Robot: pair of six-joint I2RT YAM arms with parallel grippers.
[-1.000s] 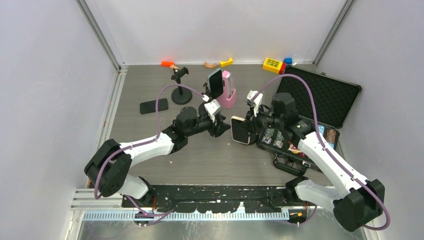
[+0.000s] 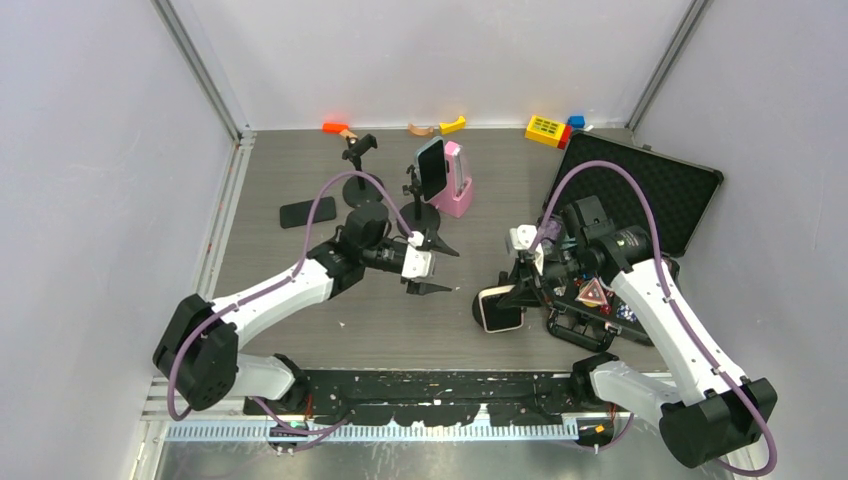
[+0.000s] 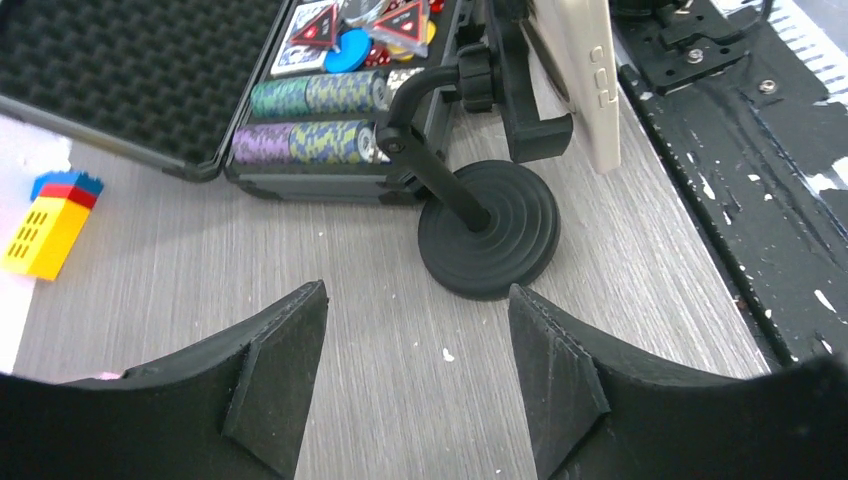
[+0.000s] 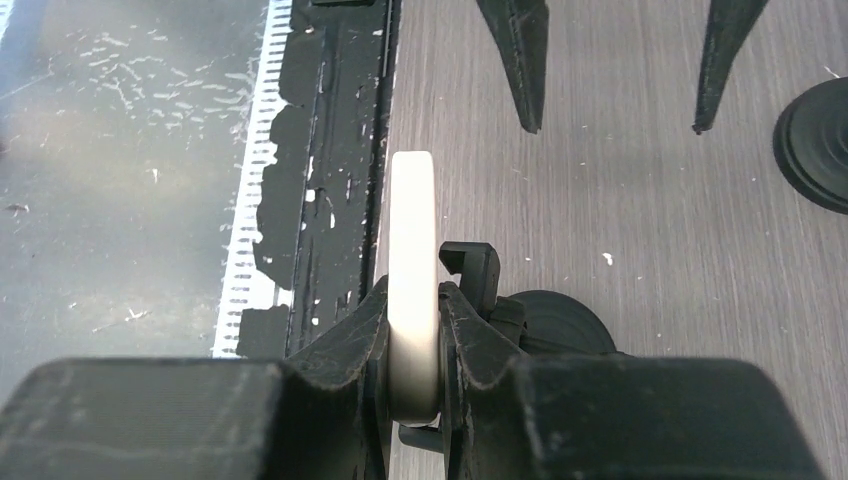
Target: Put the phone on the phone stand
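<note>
A white-edged phone [image 2: 501,313] [image 3: 597,90] [image 4: 411,200] rests upright against the cradle of a black stand [image 3: 488,230] [image 4: 560,319] at centre right, with my right gripper [image 2: 520,290] shut on the phone's edge. My left gripper [image 2: 430,270] stands open to the left of that stand, nothing between its fingers. A dark phone [image 2: 307,212] lies flat at the left. Two more stands stand at the back, one empty [image 2: 362,190], the other holding a phone [image 2: 432,168].
An open black case [image 2: 640,190] with chips and small items fills the right side. A pink holder [image 2: 453,190] stands at the back, with toy blocks [image 2: 546,130] along the rear wall. The front middle of the table is clear.
My right gripper has moved toward the front and slightly right, the phone and stand shifting with it. My left gripper has drawn down, away from the back stands, and now shows spread fingers.
</note>
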